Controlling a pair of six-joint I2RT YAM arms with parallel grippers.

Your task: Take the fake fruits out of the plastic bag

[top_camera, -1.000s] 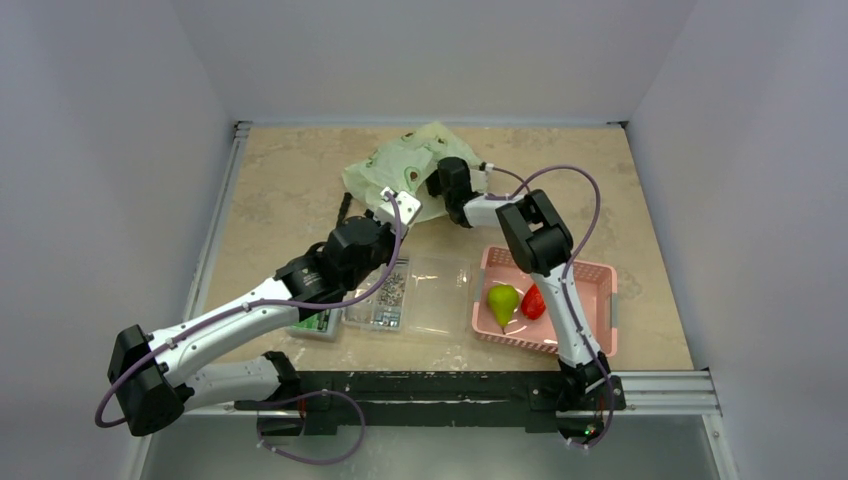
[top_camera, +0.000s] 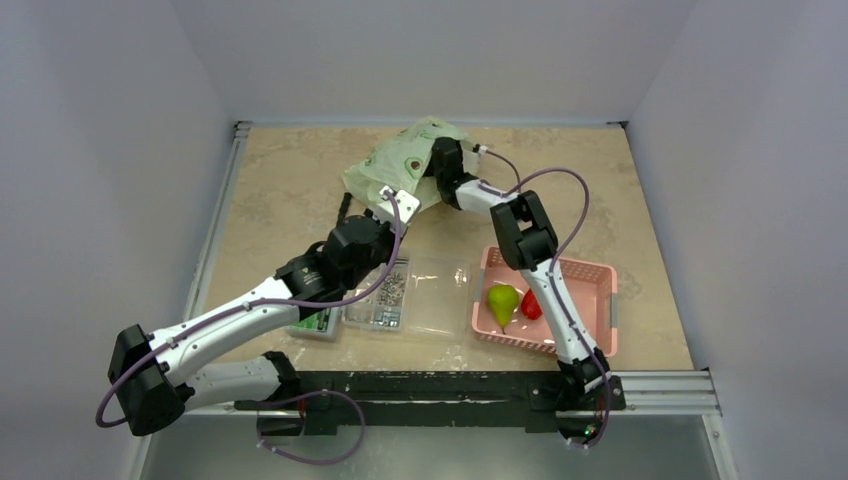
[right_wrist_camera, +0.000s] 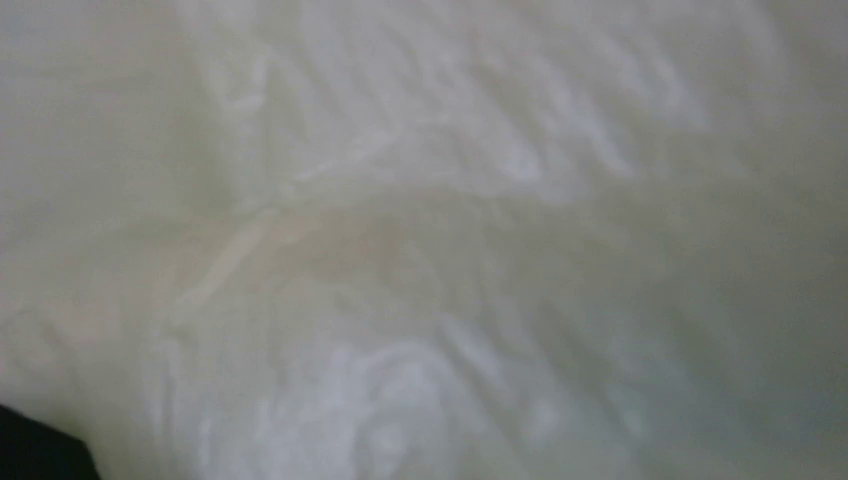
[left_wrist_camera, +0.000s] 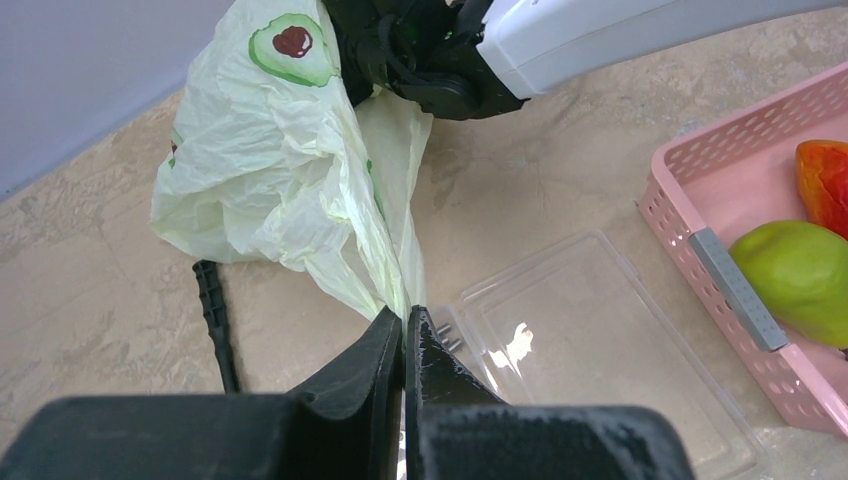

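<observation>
A pale green plastic bag point(top_camera: 395, 160) lies at the back middle. My left gripper is shut on a gathered strip of it, pulled toward the camera. My right gripper point(top_camera: 432, 170) reaches into the bag from the right; its fingers are hidden, and the right wrist view shows only blurred plastic point(right_wrist_camera: 450, 200) and a dark corner. In the pink basket point(top_camera: 595, 290) lie a green pear point(top_camera: 503, 303) and a red fruit point(top_camera: 532, 305). I cannot see what is inside the bag.
A clear organizer of small parts point(top_camera: 385, 300) with its transparent lid point(top_camera: 440, 300) lies in front of the bag. A black bar point(left_wrist_camera: 215, 320) lies left of the bag. The far right of the table is clear.
My right arm has shifted slightly left and toward the back, and the bag's top has risen a little around it. The left arm has stayed still.
</observation>
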